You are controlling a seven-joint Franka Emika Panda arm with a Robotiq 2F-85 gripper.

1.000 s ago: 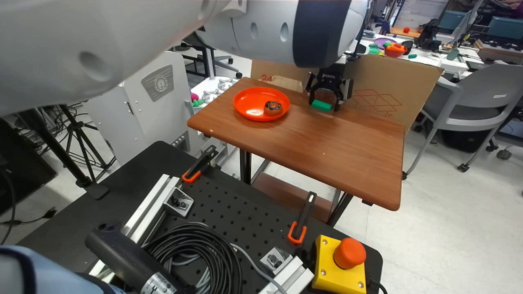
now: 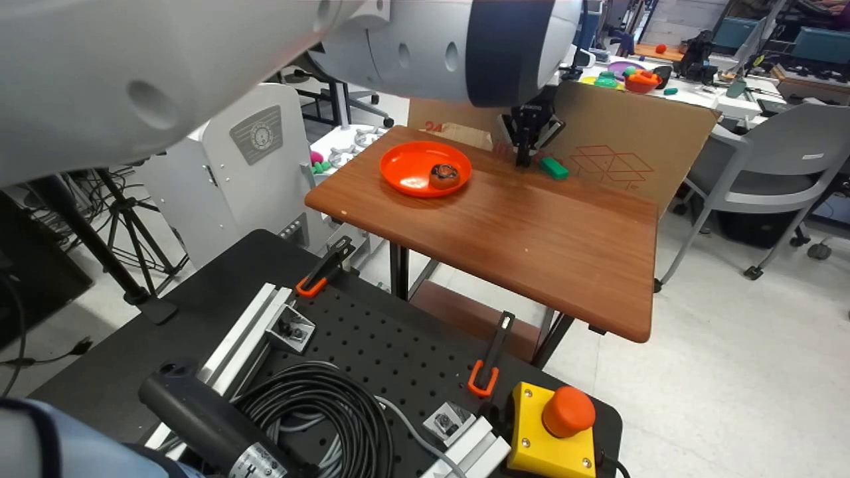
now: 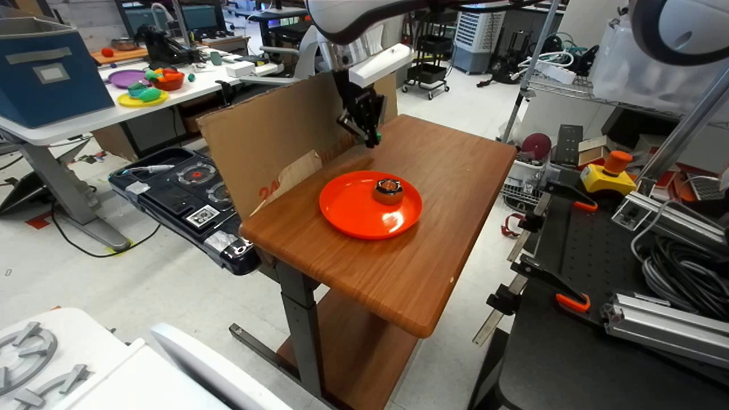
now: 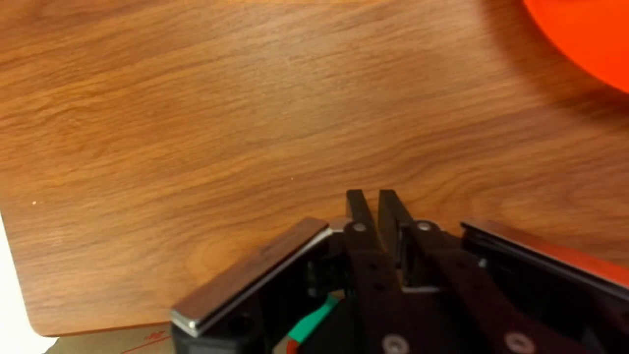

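Observation:
The green block (image 2: 553, 168) lies at the table's back edge by the cardboard, to the right of my gripper (image 2: 523, 162) in exterior view 1. Just a bit of the green block (image 4: 314, 319) shows in the wrist view, behind the gripper's linkage. Its black fingers (image 4: 357, 206) are drawn together, a thin gap between them and only bare wood seen through it. In exterior view 2 the gripper (image 3: 372, 141) largely hides the green block (image 3: 379, 136).
An orange plate (image 3: 352, 212) holds a small round brown item with a dark top (image 3: 388, 191). A cardboard sheet (image 2: 617, 147) stands upright along the table's back. The wooden table (image 2: 550, 239) is clear across its front and right.
The fingers have gone from wide apart to nearly touching. The green block, earlier between them, has turned and slid out toward the back edge, now to their right in exterior view 1. My gripper has missed the green block and holds nothing.

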